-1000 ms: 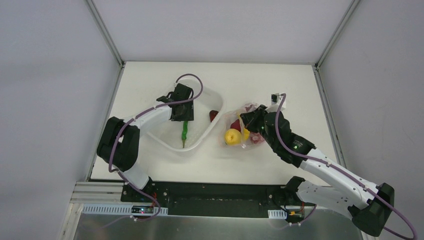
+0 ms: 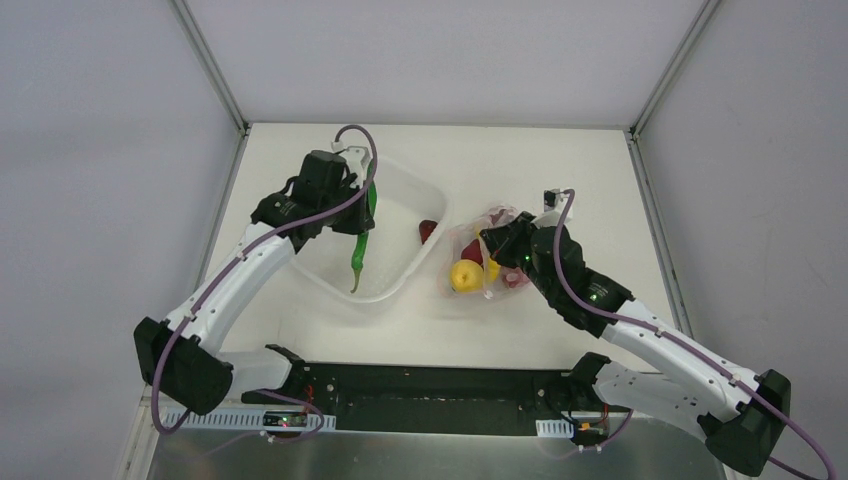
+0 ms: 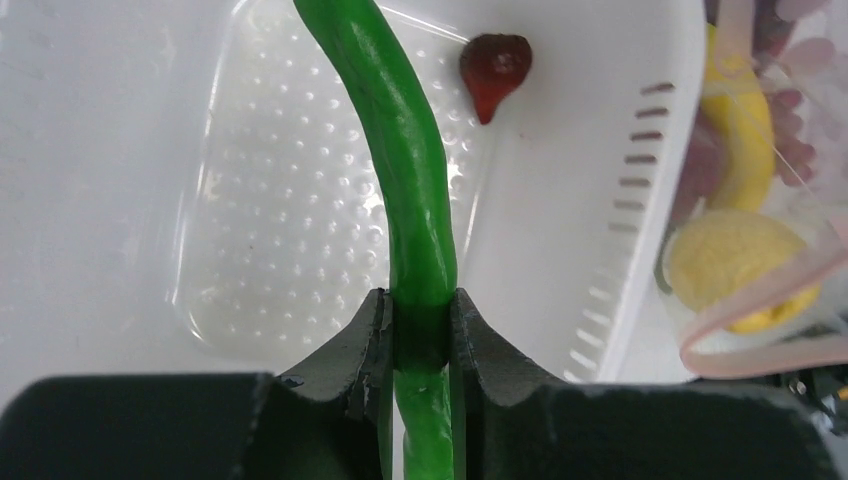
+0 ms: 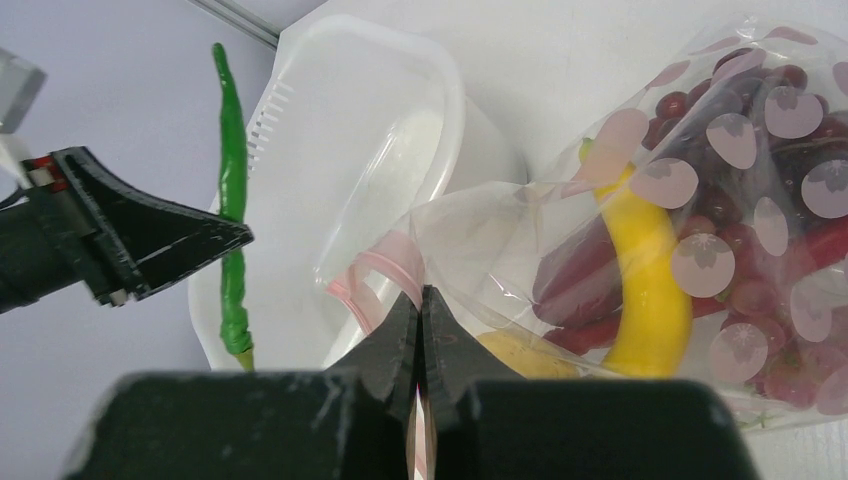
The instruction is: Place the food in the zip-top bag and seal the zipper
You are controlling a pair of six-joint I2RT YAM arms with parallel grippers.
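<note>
A long green pepper point(image 3: 405, 180) is pinched between the fingers of my left gripper, lifted above the white basket point(image 4: 455, 110). The dark red food piece point(image 3: 495, 68) lies on the basket's floor near its right wall. To the right of the basket rests the clear zip top bag point(image 4: 560, 215) with pink dots, its mouth toward the basket. Inside it show a yellow banana-like piece point(image 4: 650, 260), a round yellow fruit point(image 2: 466, 275), dark red pieces and grapes. My right gripper is shut at the bag's pink-edged rim point(image 4: 385, 265), thin film between its fingertips.
Bare white table point(image 2: 560, 340) lies in front of the bag and behind it. The basket's raised rim stands between the left gripper and the bag. Grey walls close in the left, right and back.
My left arm has risen out of the basket, carrying the green pepper up with it. The right arm and the bag stay practically where they were.
</note>
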